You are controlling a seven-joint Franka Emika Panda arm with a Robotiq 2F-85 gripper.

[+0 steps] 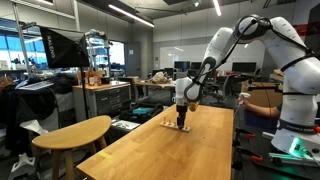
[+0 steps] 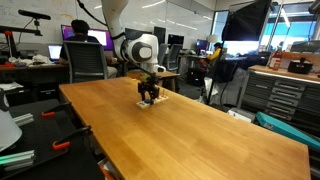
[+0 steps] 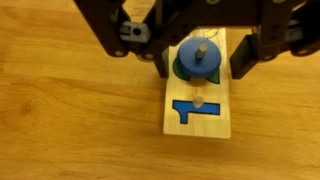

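A pale wooden board (image 3: pixel 218 125) with pegs lies on the table, a blue figure 1 (image 3: pixel 205 107) marked at its near end. Farther up the board, a blue round piece (image 3: pixel 208 66) with a peg through its middle sits over a green shape. My gripper points down over this piece, its fingers apart on either side of it. Gaps show between the piece and both fingers. From outside, the gripper (image 2: pixel 148 97) is low at the board (image 2: pixel 160 101); the board's far part is hidden in the wrist view.
The wooden table (image 2: pixel 200 140) is bare around the board, with wide free room on its near side. A round wooden table (image 1: pixel 72 133) stands apart at the left. Chairs, cabinets and screens fill the background.
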